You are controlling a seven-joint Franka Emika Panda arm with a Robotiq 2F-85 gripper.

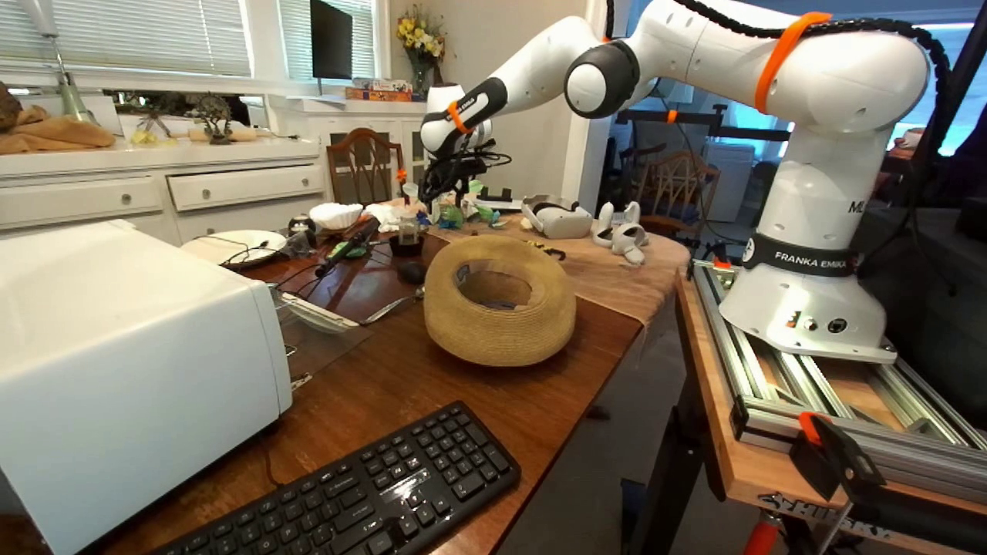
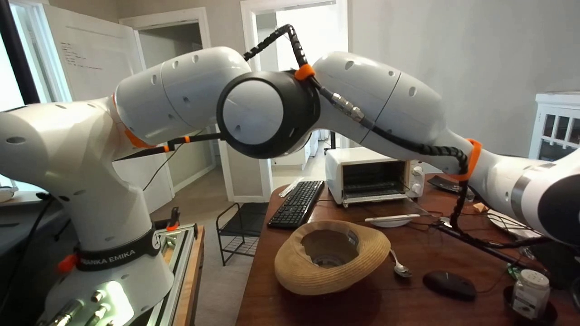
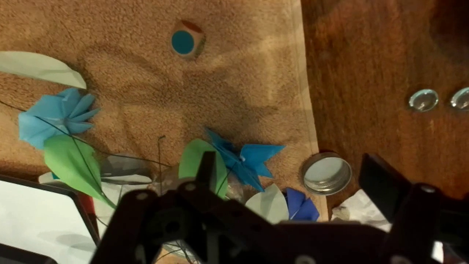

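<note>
In the wrist view my gripper is open, its two black fingers wide apart. Within that gap, below them, I see a blue folded paper flower (image 3: 246,160), a round metal lid (image 3: 327,173), a pale paper petal (image 3: 269,204) and a dark blue paper piece (image 3: 302,205). Nothing is gripped. A green paper leaf (image 3: 189,158) lies partly behind the left finger. Farther off on the tan cloth (image 3: 246,57) sits a small wooden die with a teal dot (image 3: 183,41). Exterior view 1 has the gripper over the table's far end, small and dark against the clutter.
A straw hat (image 1: 500,305) rests on the near table, by a keyboard (image 1: 370,490) and a white toaster oven (image 1: 129,361). A white headset (image 1: 557,219) stands right of the gripper. Two glass beads (image 3: 423,100) lie on bare wood. A white-screened device (image 3: 39,220) borders the clutter.
</note>
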